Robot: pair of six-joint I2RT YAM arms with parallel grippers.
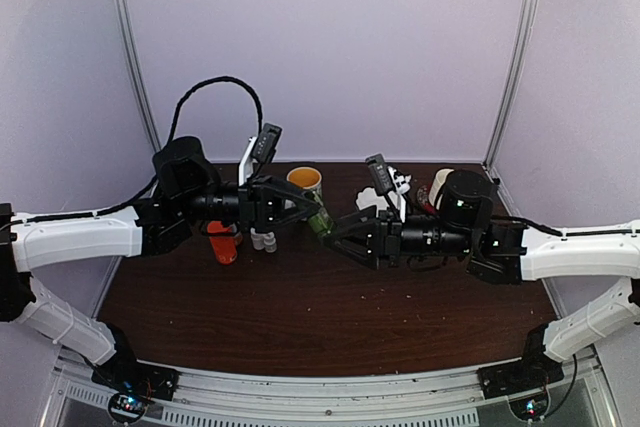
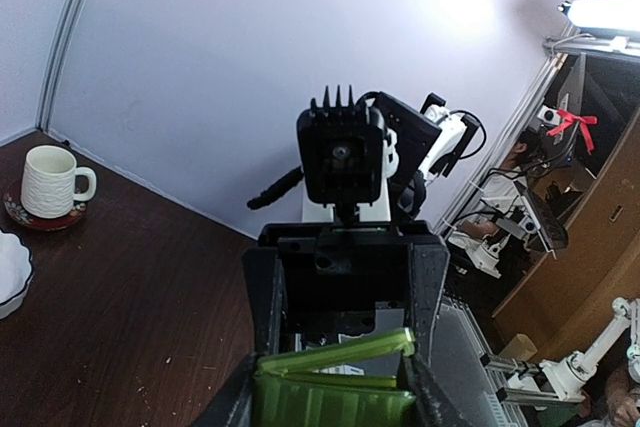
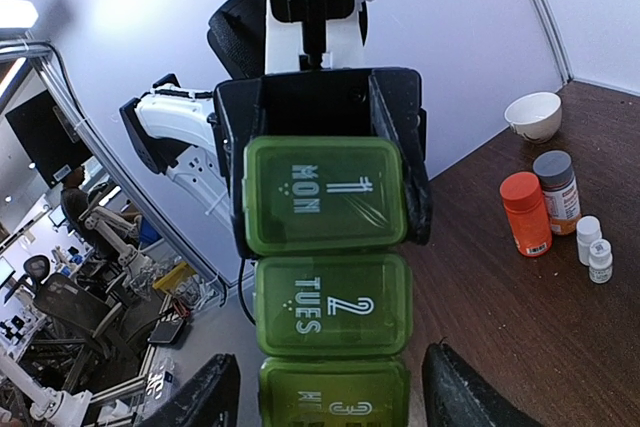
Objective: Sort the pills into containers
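A green pill organizer (image 1: 320, 219) with day lids hangs tilted in the air between my two arms. My left gripper (image 1: 308, 205) is shut on its upper end. In the right wrist view the MON and TUES lids of the organizer (image 3: 333, 302) face the camera, and the left gripper's fingers (image 3: 414, 162) flank the MON compartment. My right gripper stands open around the lower part, its fingers (image 3: 455, 392) on either side with a gap to each. At the bottom of the left wrist view shows the organizer's end (image 2: 335, 402).
Orange-capped (image 3: 525, 212) and grey-capped bottles (image 3: 558, 192), and two small white bottles (image 3: 588, 239), stand on the table, near a white bowl (image 3: 535, 115). A white cup (image 2: 50, 182) on a saucer and a scalloped dish (image 2: 12, 272) stand elsewhere. The table's front (image 1: 330, 317) is clear.
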